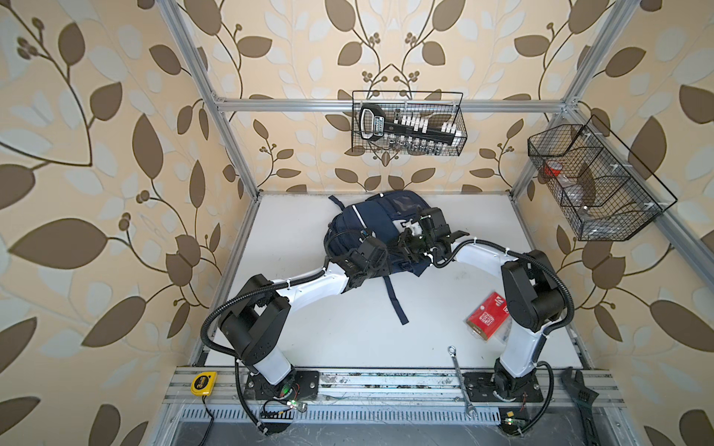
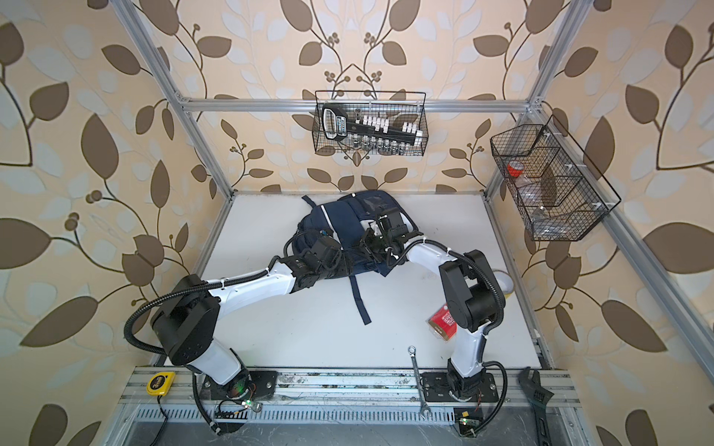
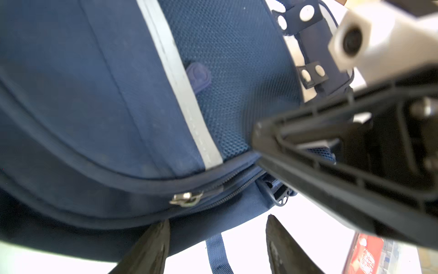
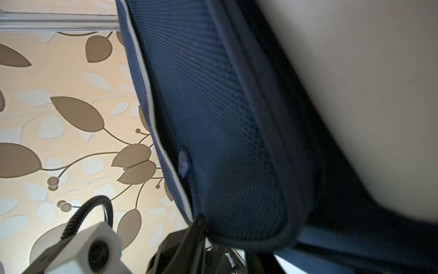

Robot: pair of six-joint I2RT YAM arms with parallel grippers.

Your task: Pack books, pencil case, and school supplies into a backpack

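Note:
A navy backpack (image 1: 348,221) lies on the white table, with its zippers (image 3: 187,198) along the front edge in the left wrist view. My left gripper is over that front edge, fingers apart with nothing seen between them. My right gripper is at the backpack's mesh pocket (image 4: 223,137), its fingertips mostly dark and blurred against the fabric, so its grip is unclear. A red packet (image 1: 487,316) lies at the front right beside a clear pouch with small items.
A wrench (image 1: 459,375) lies on the front rail. Wire baskets hang on the back wall (image 1: 409,126) and right wall (image 1: 601,182). The table's left part is clear.

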